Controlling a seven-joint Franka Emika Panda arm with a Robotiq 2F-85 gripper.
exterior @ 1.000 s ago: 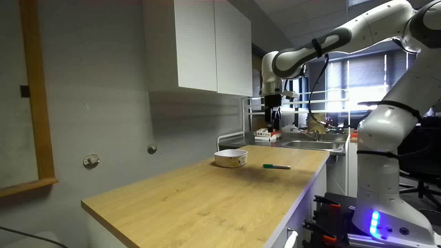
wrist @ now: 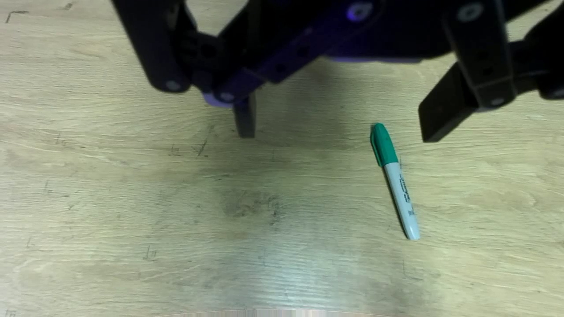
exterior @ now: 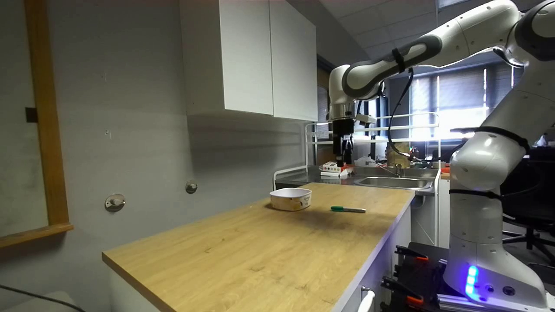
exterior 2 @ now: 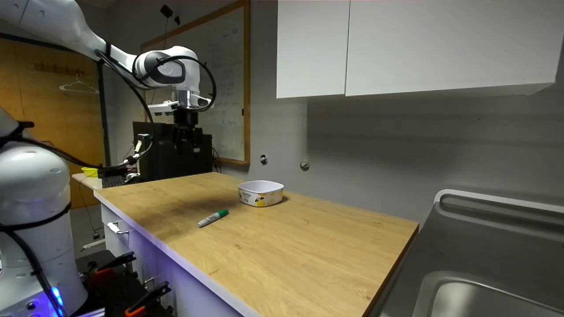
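A marker with a green cap and pale grey barrel lies flat on the wooden counter; in the wrist view the marker (wrist: 396,179) is right of centre, its cap end nearest the right finger. My gripper is open with nothing between its fingers. In exterior view 1 the gripper (exterior: 343,158) hangs well above the counter, pointing down. Exterior view 2 shows the gripper (exterior 2: 188,145) high up, with the marker (exterior 2: 213,218) lower and to its right. A white bowl with a lemon print (exterior 2: 261,193) stands upright beside the marker, touching neither it nor the gripper.
The wooden counter (exterior: 249,239) is otherwise clear. White wall cabinets (exterior: 270,62) hang over its back side. Beyond one end are a metal sink (exterior: 393,182), a white rack and small boxes (exterior: 333,169).
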